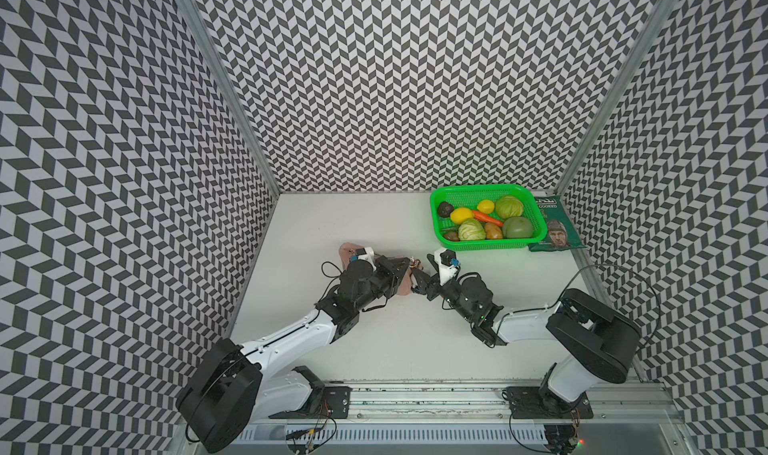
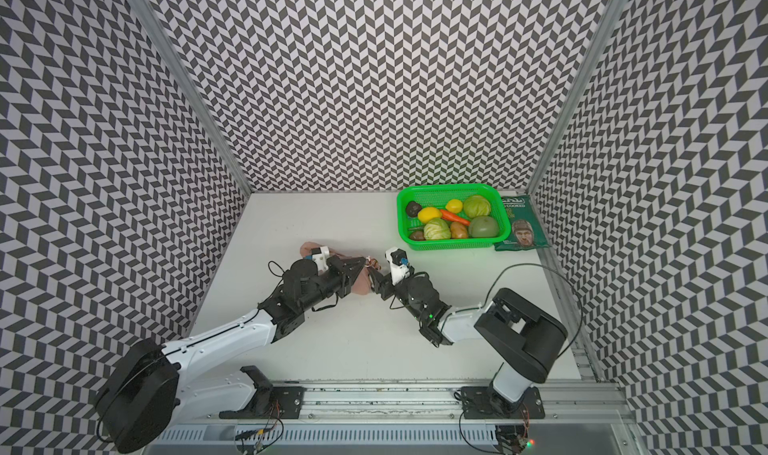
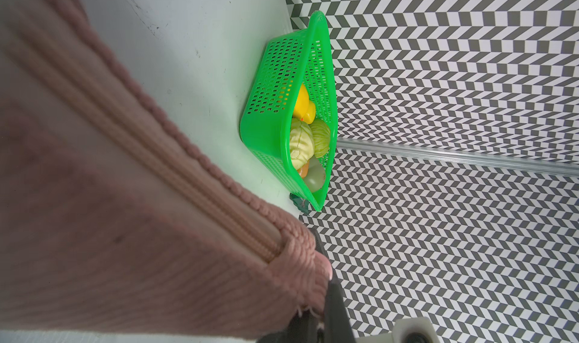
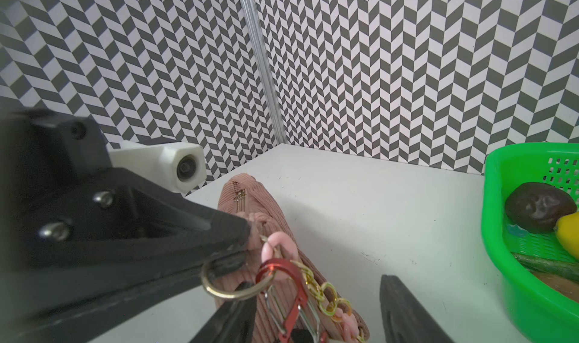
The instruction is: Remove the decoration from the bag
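The pink corduroy bag lies on the table, its zip and end tab filling much of the left wrist view point(image 3: 181, 234). At its right end hangs the decoration, a red clasp point(image 4: 289, 276) with a gold ring, yellow chain and pink pieces. My left gripper point(image 1: 409, 263) is shut at that end, with the bag's fabric by its fingertips; the pinch itself is partly hidden. Facing it from the right, my right gripper stands open. The clasp shows in the space between its fingers, not gripped.
Behind and to the right is a green basket point(image 1: 436, 223) of toy fruit and vegetables. A dark green packet point(image 1: 552, 231) lies beside it. Table to the left of the basket and along the front is clear.
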